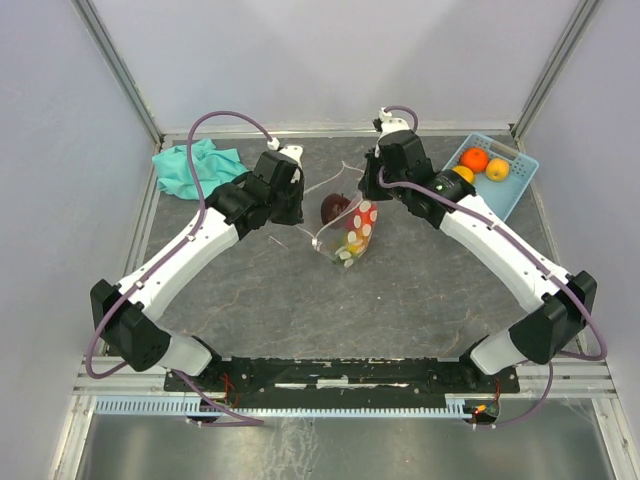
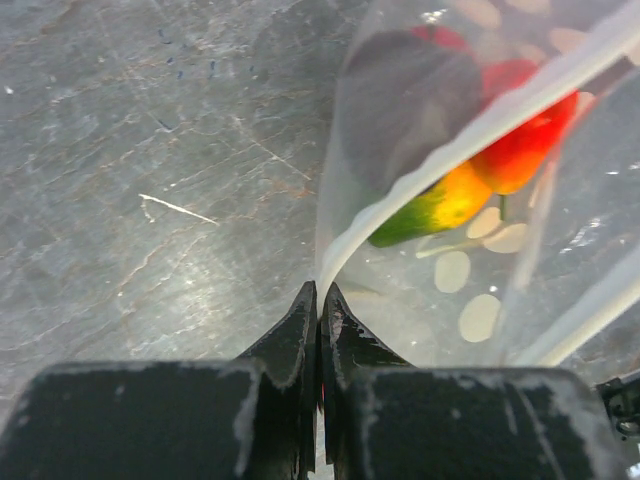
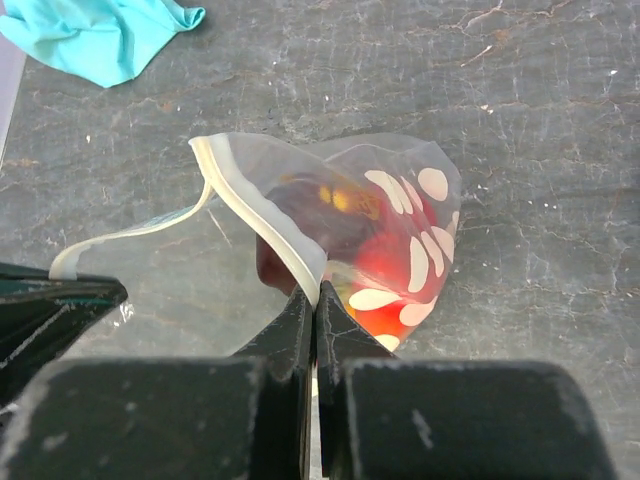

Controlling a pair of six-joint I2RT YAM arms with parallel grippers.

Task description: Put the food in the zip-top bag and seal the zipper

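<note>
The clear zip top bag (image 1: 352, 228), printed with pale dots, hangs stretched between both grippers with its mouth spread. Inside lie a dark purple food piece (image 1: 334, 207), a red one (image 2: 528, 140) and a yellow-green one (image 2: 435, 208). My left gripper is shut on one side of the bag's white rim (image 2: 460, 148). At the opposite side my right gripper is shut on the rim, whose pale band (image 3: 262, 205) runs into its fingertips. The bag's lower end is tilted toward the right arm.
A blue basket (image 1: 514, 192) at the back right holds oranges (image 1: 474, 160) and other round fruit. A crumpled teal cloth (image 1: 196, 168) lies at the back left. The front of the dark table is clear.
</note>
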